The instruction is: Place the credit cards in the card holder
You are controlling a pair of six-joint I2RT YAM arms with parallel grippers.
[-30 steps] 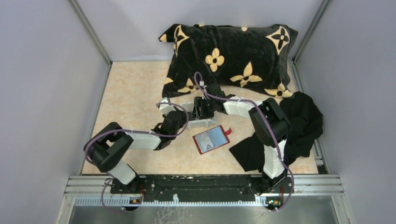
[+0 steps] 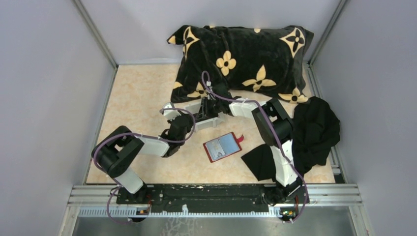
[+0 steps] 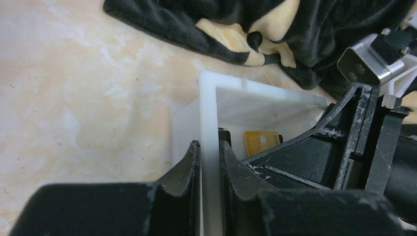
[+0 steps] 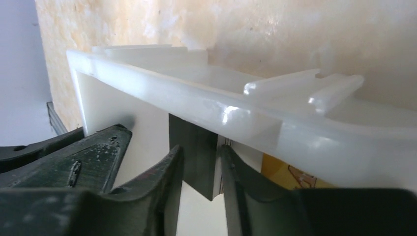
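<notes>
A white open box [image 2: 205, 123] stands on the table between my two arms. My left gripper is shut on its left wall, one finger outside and one inside. Inside the box a yellow card [image 3: 262, 141] shows, with a dark card [image 4: 194, 142] standing on edge nearby. My right gripper reaches into the box, its fingers apart on either side of the dark card's edge; whether they touch it is unclear. A red-edged, clear-pocketed card holder [image 2: 222, 146] lies flat in front of the box.
A dark flowered cushion [image 2: 241, 64] leans at the back, close behind the box. Black cloth [image 2: 314, 132] is heaped on the right, reaching toward the card holder. Bare table [image 2: 135, 96] spreads out at the left.
My right gripper has shifted left and a little toward the back. The box and my left gripper have moved slightly left too. The card holder stays where it was.
</notes>
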